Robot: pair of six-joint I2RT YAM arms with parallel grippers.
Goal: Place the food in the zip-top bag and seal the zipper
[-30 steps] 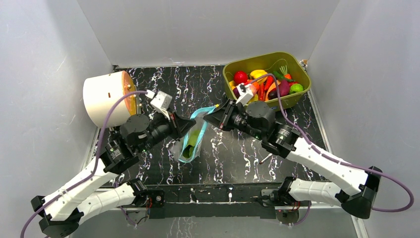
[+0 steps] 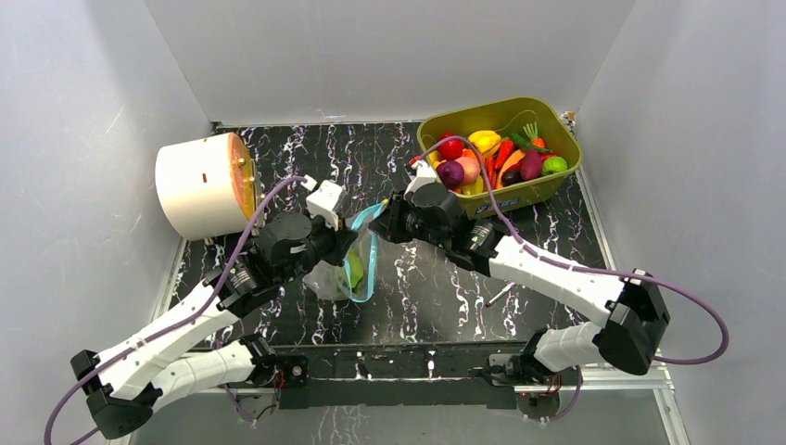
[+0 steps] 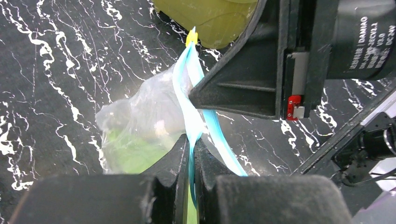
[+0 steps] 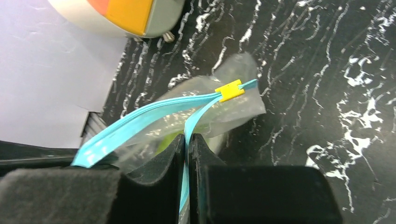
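A clear zip top bag (image 2: 325,281) with a light blue zipper rim (image 2: 373,263) hangs between my two grippers, its mouth parted, and green food (image 2: 356,267) shows inside. A yellow slider (image 4: 230,91) sits near one end of the zipper. In the left wrist view, my left gripper is shut on one edge of the blue rim, which runs down between its fingers. My right gripper is likewise shut on the opposite rim, a little way from the slider. The food's full shape is blurred by the plastic.
An olive bin (image 2: 521,197) of mixed toy fruit and vegetables stands at the back right. A white and orange cylinder (image 2: 199,188) lies at the back left. A thin white stick (image 2: 500,294) rests on the dark marbled table (image 2: 445,306), whose front right is otherwise clear.
Both grippers have moved down, the right arm visibly shifting left in the top view, and the bag has moved and turned with them. Bin and cylinder stay put.
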